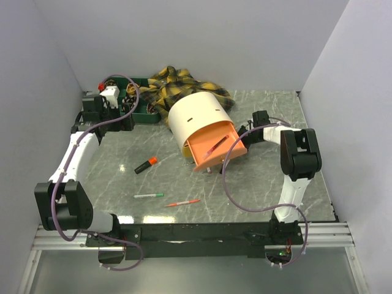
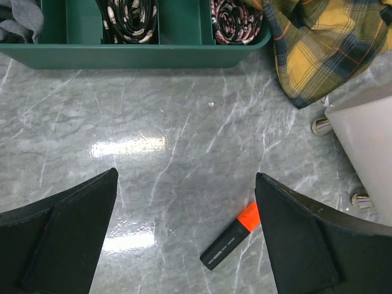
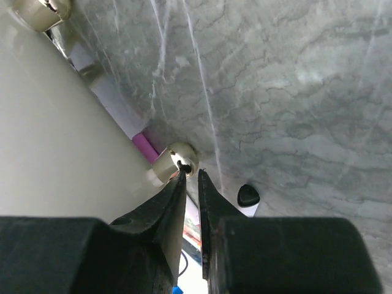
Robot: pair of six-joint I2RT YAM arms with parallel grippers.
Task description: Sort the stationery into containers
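Observation:
A cream rounded cabinet [image 1: 195,110] stands mid-table, its orange drawer [image 1: 206,144] pulled out with a red pen [image 1: 215,144] inside. A black-and-orange marker [image 1: 146,165], a green marker [image 1: 149,195] and an orange pen [image 1: 182,202] lie on the table. My left gripper is open above the table at left. My right gripper is shut low beside the cabinet's right side, by its metal feet; whether anything is between the fingers is hard to tell. A purple item [image 3: 144,147] and a black-capped pen [image 3: 248,202] lie there.
A green divided tray [image 2: 135,56] with coiled items stands at the back left, next to a yellow plaid cloth [image 2: 312,61]. The table's front right and far right are mostly clear.

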